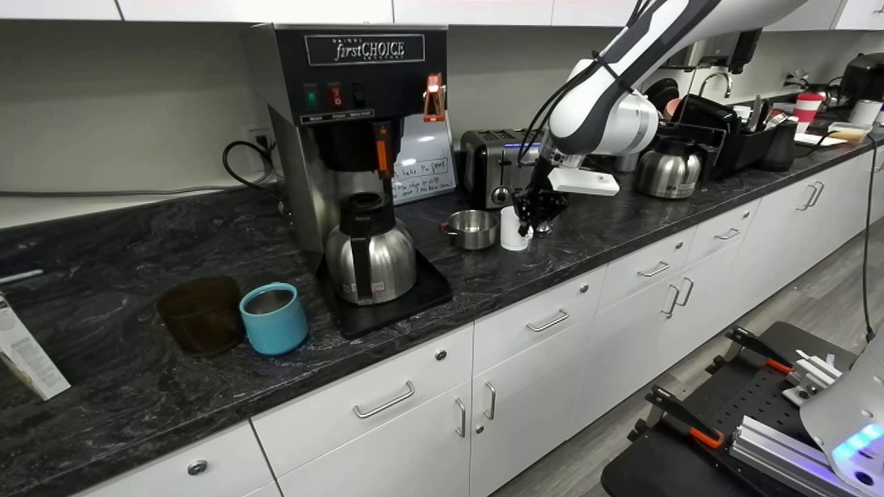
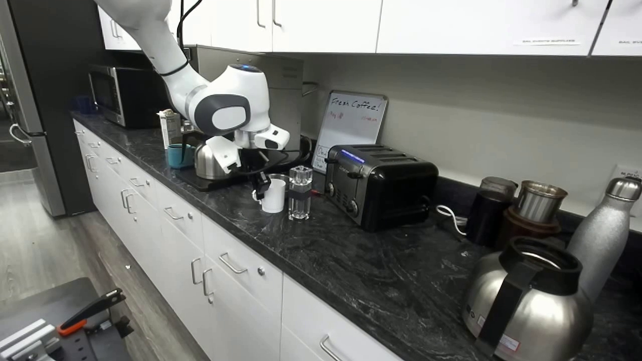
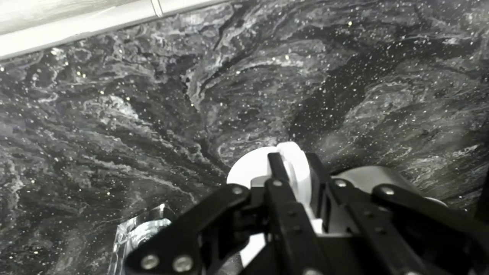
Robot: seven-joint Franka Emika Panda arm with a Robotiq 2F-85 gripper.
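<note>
A white mug [image 1: 511, 235] stands upright by the steel pot, on or just above the counter. Its handle side faces my gripper [image 1: 524, 225], whose dark fingers point down at it. In the wrist view the white handle [image 3: 300, 175] shows in the narrow space between the two fingers of my gripper, which is shut on it. Exterior view 2 shows the mug [image 2: 275, 196] upright, with the gripper [image 2: 259, 193] at its handle side. Part of the mug's body is hidden behind the fingers in the wrist view.
A clear glass grinder [image 2: 299, 193] stands close beside the mug. The small steel pot [image 1: 473, 230], toaster [image 2: 374, 186] and coffee maker with its carafe [image 1: 370, 257] are nearby. A teal mug [image 1: 274, 319] sits farther left.
</note>
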